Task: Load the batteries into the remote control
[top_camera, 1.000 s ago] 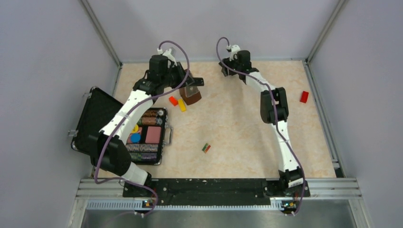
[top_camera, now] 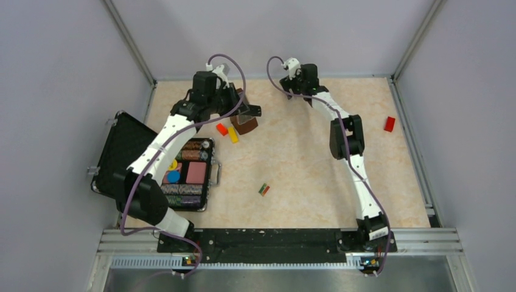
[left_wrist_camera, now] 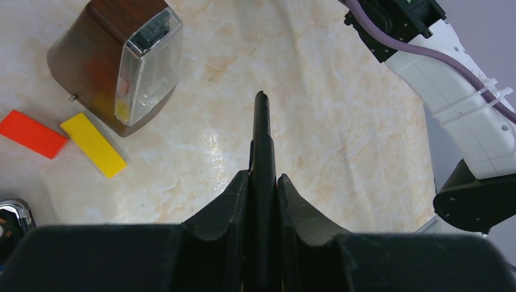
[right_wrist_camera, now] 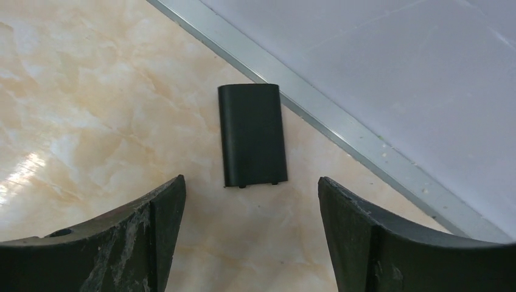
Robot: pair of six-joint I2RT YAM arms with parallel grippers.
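My left gripper is shut on a long black object, likely the remote (left_wrist_camera: 261,146), held in the air near the brown container. In the right wrist view, a small black battery cover (right_wrist_camera: 252,135) lies flat on the table near the back rail. My right gripper is over it, part open, with a fingertip to either side and below it in view, nothing between them. A small green and red pair (top_camera: 263,189), perhaps the batteries, lies on the lower middle of the table in the top view.
A brown container with a clear front (left_wrist_camera: 112,67) stands beside red (left_wrist_camera: 33,134) and yellow (left_wrist_camera: 93,144) blocks. An open black case (top_camera: 122,152) fills the left side. A red block (top_camera: 389,123) lies at the right. The centre table is clear.
My right arm has shifted slightly at the back of the table over the last second, its wrist and cable changing angle. My left arm has barely moved.
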